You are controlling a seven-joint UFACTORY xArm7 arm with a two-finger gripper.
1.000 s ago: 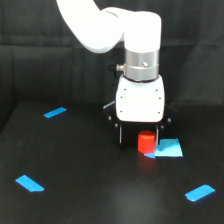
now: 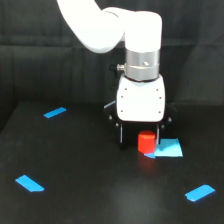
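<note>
A small red cube (image 2: 147, 142) stands on the black table, low under the white hand of the arm. My gripper (image 2: 141, 136) points down over it, its dark fingers spread wider than the cube. One finger (image 2: 121, 134) shows left of the cube, with a gap between them. The other finger is hard to make out against the dark background on the right. Whether either one touches the cube cannot be told.
A light blue paper square (image 2: 169, 148) lies right beside the cube, partly behind it. Blue tape strips mark the table at the back left (image 2: 55, 112), front left (image 2: 29, 184) and front right (image 2: 200, 192). Elsewhere the table looks clear.
</note>
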